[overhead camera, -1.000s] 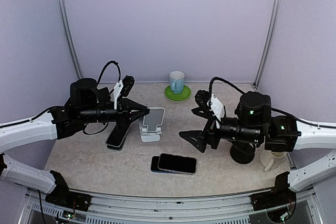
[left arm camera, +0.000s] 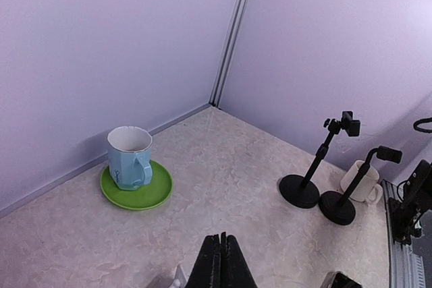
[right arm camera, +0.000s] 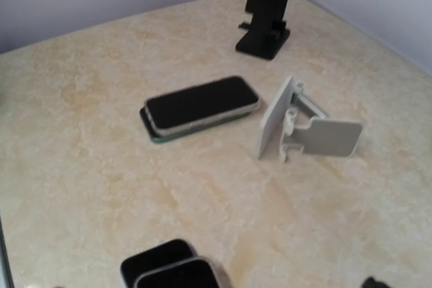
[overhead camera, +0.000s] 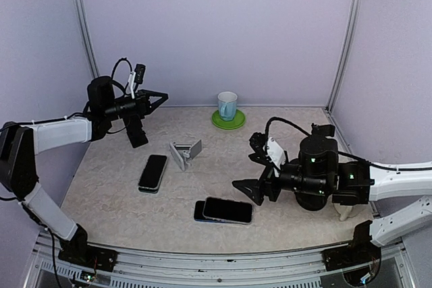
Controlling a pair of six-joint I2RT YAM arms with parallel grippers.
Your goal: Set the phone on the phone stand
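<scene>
A silver phone stand (overhead camera: 185, 153) (right arm camera: 324, 136) sits mid-table. A black stand (right arm camera: 263, 15) stands at the back left, partly behind the left arm in the top view. Two stacked phones (overhead camera: 153, 172) (right arm camera: 200, 104) lie left of the silver stand; two overlapping phones (overhead camera: 228, 210) (right arm camera: 175, 274) lie at the front middle. My left gripper (overhead camera: 159, 99) is shut, raised at the back left, with nothing showing between its fingers. My right gripper (overhead camera: 251, 172) stands open above the table, behind the front phones.
A blue cup (overhead camera: 227, 104) sits on a green saucer (overhead camera: 228, 125) at the back. On the right, black stands (left arm camera: 300, 191) and a white mug (left arm camera: 363, 183) stand, partly hidden by the right arm in the top view.
My left gripper has moved back, left and up, away from the silver stand, which now appears in a different pose, more sideways. The right gripper has shifted slightly.
</scene>
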